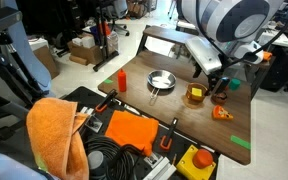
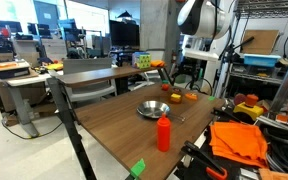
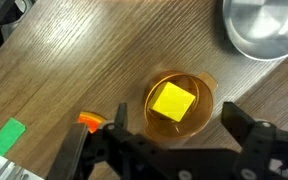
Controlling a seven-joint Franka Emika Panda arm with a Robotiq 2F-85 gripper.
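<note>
A yellow cube (image 3: 173, 101) rests inside a round amber bowl (image 3: 205, 80) on the wooden table, close to the bowl's middle. Above them in the wrist view is my gripper, its dark fingers spread wide with nothing held between them. From the first exterior view, the amber bowl (image 1: 195, 98) with the yellow cube (image 1: 197, 92) inside stands just below the white arm (image 1: 215, 37). The second exterior view shows the bowl and cube small and far off, hard to make out.
A metal pan (image 1: 162, 79) lies left of the bowl, and a red bottle (image 1: 122, 80) stands at the table's left end. An orange wedge (image 1: 222, 113) and a green patch (image 1: 240, 142) are to the right. A dark red cup (image 1: 220, 97) is close beside the bowl.
</note>
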